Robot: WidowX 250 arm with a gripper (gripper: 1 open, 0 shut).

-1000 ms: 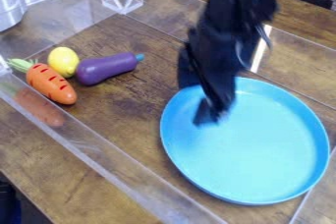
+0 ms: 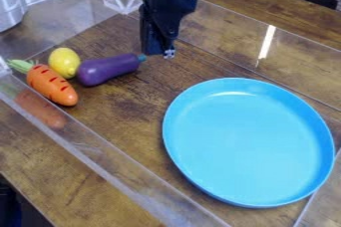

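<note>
The black arm reaches down from the top centre, its gripper (image 2: 159, 44) shut, with nothing visible between its fingers, hanging just above and right of the purple eggplant (image 2: 110, 69). A yellow lemon (image 2: 64, 62) lies left of the eggplant, and an orange carrot (image 2: 51, 84) with a green top lies below the lemon. A blue plate (image 2: 248, 140) sits at the lower right with nothing on it.
A clear plastic wall (image 2: 107, 158) runs diagonally along the left and bottom. Bare wooden table (image 2: 233, 47) fills the back right and the space between the vegetables and the plate.
The arm has moved from over the blue plate back and to the left, beside the eggplant, uncovering the plate. The vegetables look unmoved.
</note>
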